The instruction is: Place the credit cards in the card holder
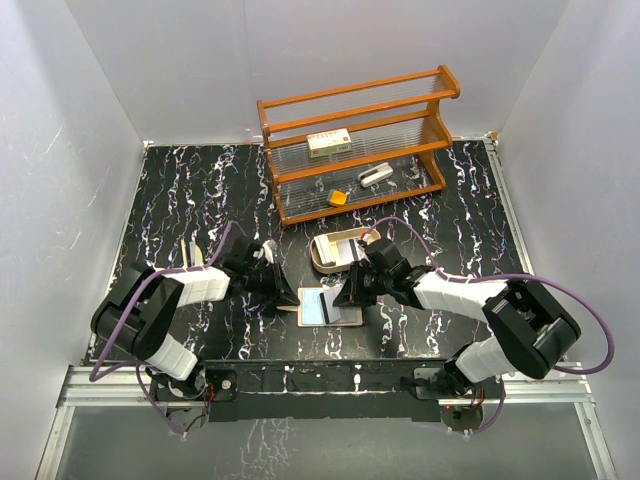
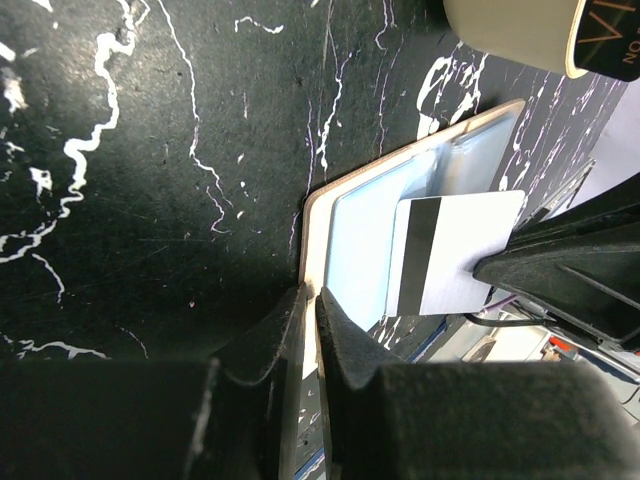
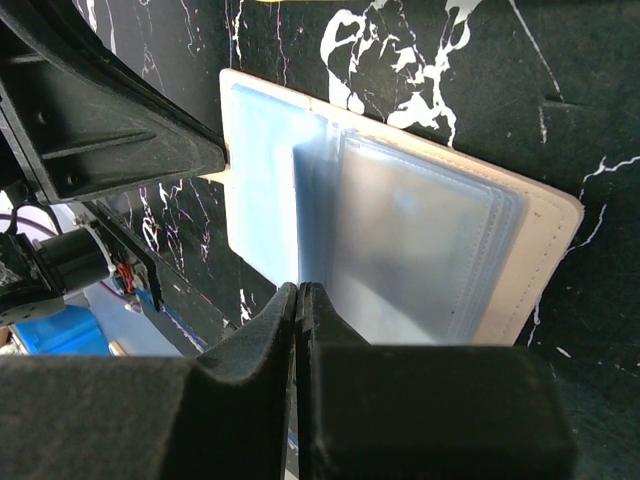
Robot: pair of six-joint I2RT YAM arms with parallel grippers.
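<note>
The card holder (image 1: pixel 312 308) lies open on the table with clear sleeves. My left gripper is at its tan edge; its fingertips are close together, and whether anything is between them is unclear. In the left wrist view a white card (image 2: pixel 450 260) with a black stripe stands over the sleeves at my right gripper's fingertip. My right gripper is shut at the card, seen edge-on in the right wrist view; whether it grips it is hard to tell. A box with more cards (image 1: pixel 330 250) sits behind.
A wooden rack (image 1: pixel 300 220) with a white box (image 1: pixel 329 142), a yellow item (image 1: pixel 337 198) and a white object (image 1: pixel 376 176) stands at the back. The marble table (image 1: pixel 180 170) is clear at back left.
</note>
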